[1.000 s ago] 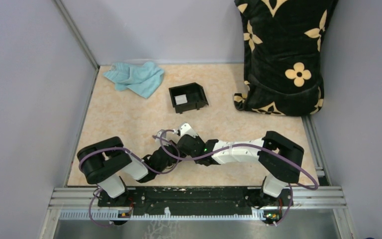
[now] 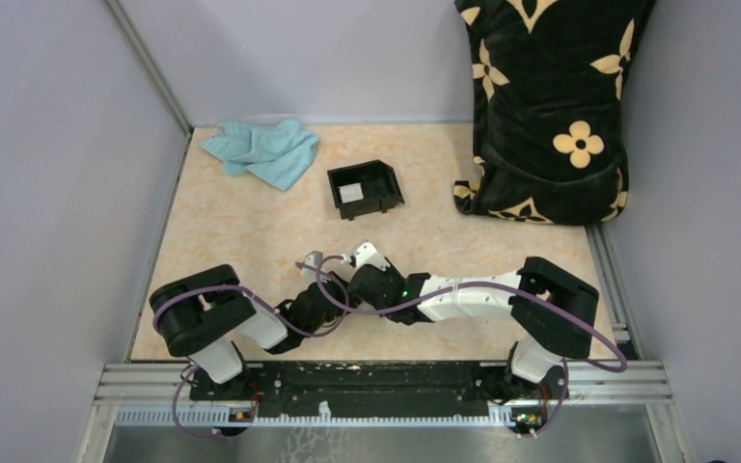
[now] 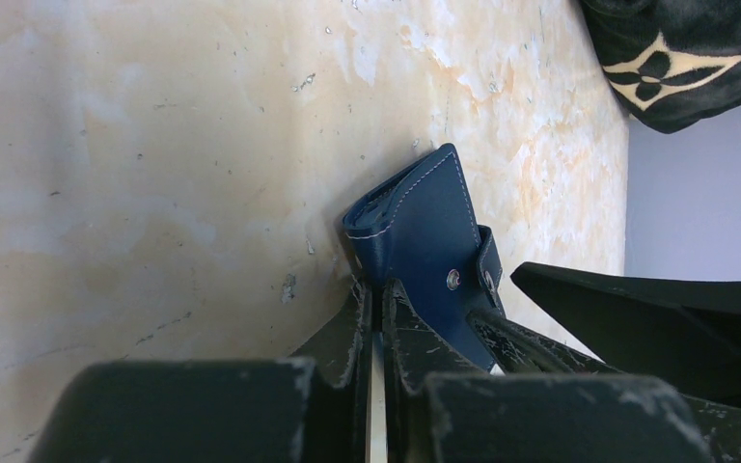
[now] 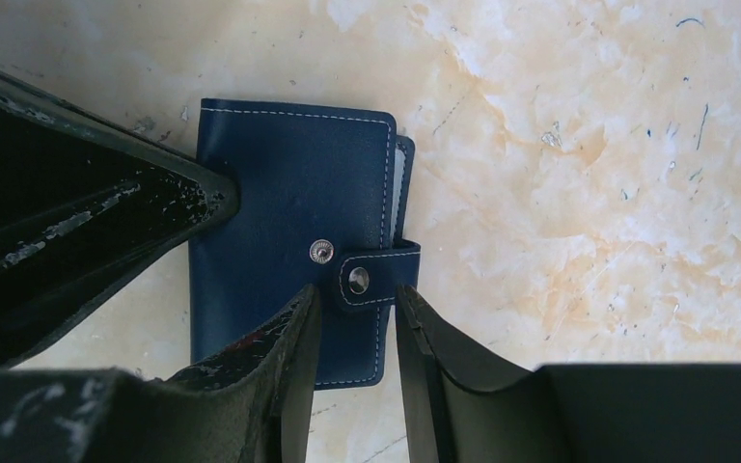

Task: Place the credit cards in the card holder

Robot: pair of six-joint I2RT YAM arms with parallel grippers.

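The dark blue card holder (image 4: 270,174) lies on the table, its flap (image 4: 386,275) folded over the edge with one snap (image 4: 321,252) on the cover uncovered. A pale edge, perhaps a card (image 4: 397,188), shows between its covers. My left gripper is shut on the holder's folded side (image 3: 374,253). Above the flap, my right gripper stands open, its fingertips on either side of the flap and nothing clearly gripped. From the top, both arms hide the holder.
Behind the arms is a black open box (image 2: 383,183) holding a flat white piece (image 2: 351,193). A teal cloth (image 2: 268,149) lies at the back left, a black flowered cushion (image 2: 550,106) at the back right. The table's right front is mostly clear.
My right arm has shifted slightly; its gripper end sits a few pixels nearer the table's front and to the right. The left arm looks unmoved.
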